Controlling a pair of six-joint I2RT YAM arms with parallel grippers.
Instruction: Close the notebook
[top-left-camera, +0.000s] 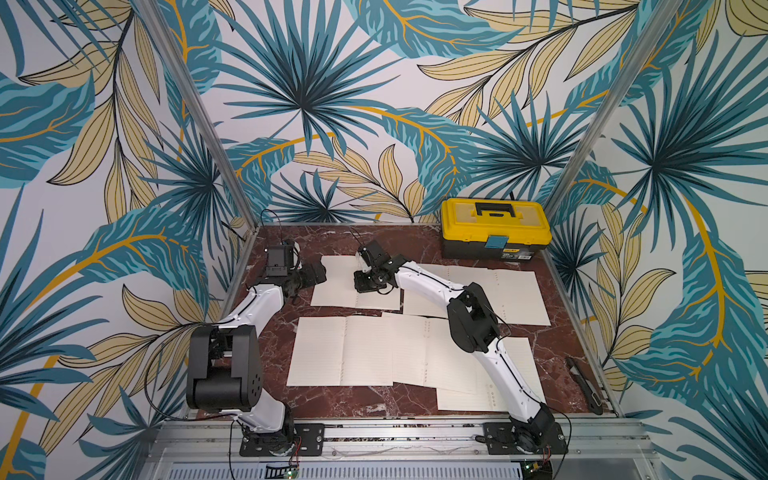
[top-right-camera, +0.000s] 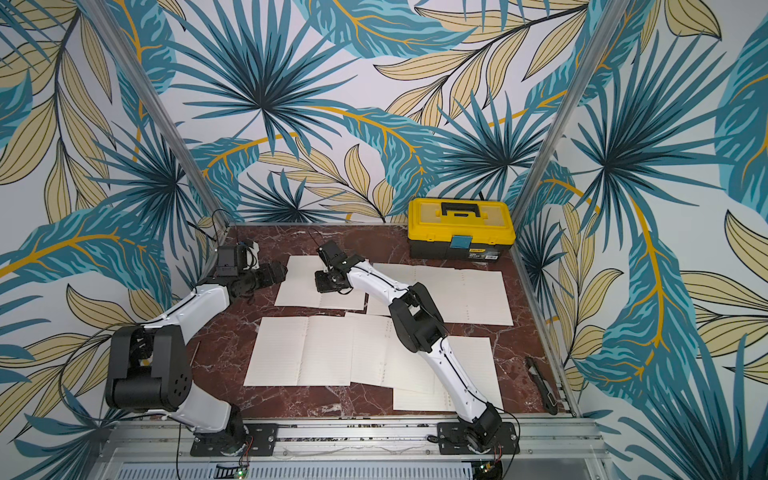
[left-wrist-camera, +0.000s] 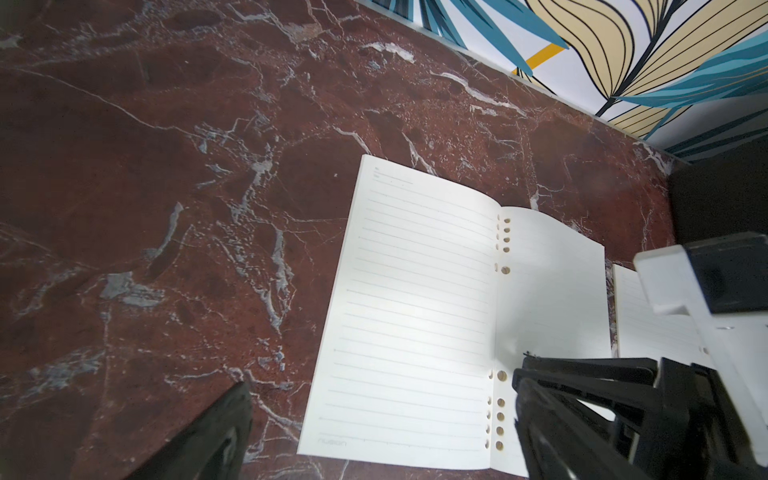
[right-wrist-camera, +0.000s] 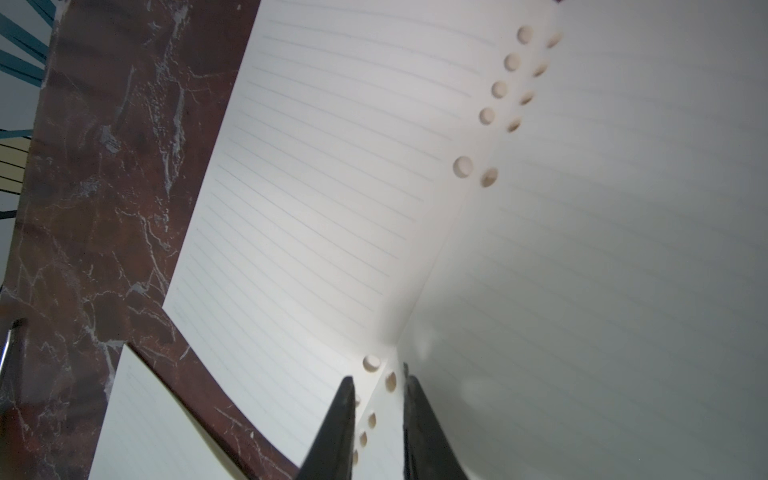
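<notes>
An open notebook (left-wrist-camera: 400, 312) lies at the back left of the marble table, white lined pages up, with a holed spine. My left gripper (top-left-camera: 310, 277) stands open at its left side, nothing between its fingers. My right gripper (top-right-camera: 326, 280) is over that notebook near its spine. In the right wrist view, two dark fingertips stand a narrow gap apart just above or on the page (right-wrist-camera: 584, 264) by the spine; whether they touch paper I cannot tell.
More open notebooks (top-left-camera: 316, 352) cover the front and right of the table. A yellow-lidded toolbox (top-left-camera: 492, 220) stands at the back right, and a dark tool (top-left-camera: 584, 384) lies at the front right.
</notes>
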